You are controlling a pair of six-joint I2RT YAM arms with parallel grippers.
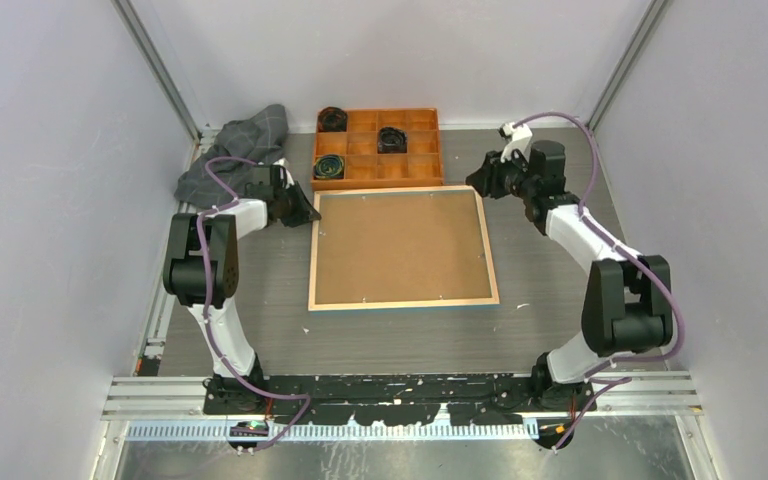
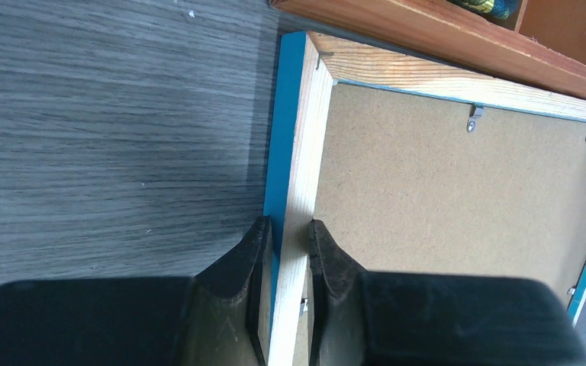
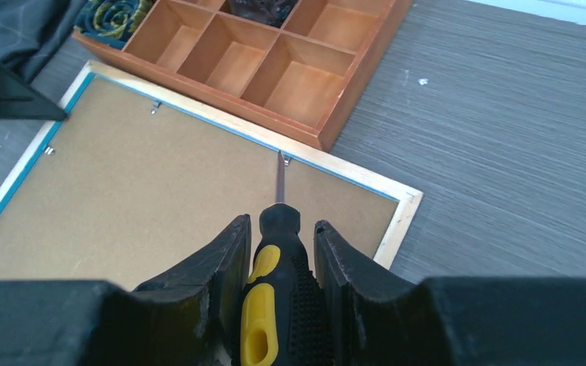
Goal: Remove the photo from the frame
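The picture frame (image 1: pixel 403 301) lies back side up on the table, its brown backing board (image 1: pixel 400 250) facing me. Small metal clips (image 2: pixel 471 117) sit along the inner edge of the wood. My left gripper is shut on the frame's left side, near its far left corner. A black and yellow screwdriver (image 3: pixel 278 244) is clasped by my right gripper, blade pointing forward. In the right wrist view its tip appears by a clip (image 3: pixel 287 161) on the far edge; whether they touch I cannot tell. The photo is not visible.
An orange compartment box (image 1: pixel 362 145) with several dark coils stands right against the frame's far side. Grey cloth (image 1: pixel 230 150) is heaped at the back left. Bare table (image 1: pixel 560 330) shows to the right and in front.
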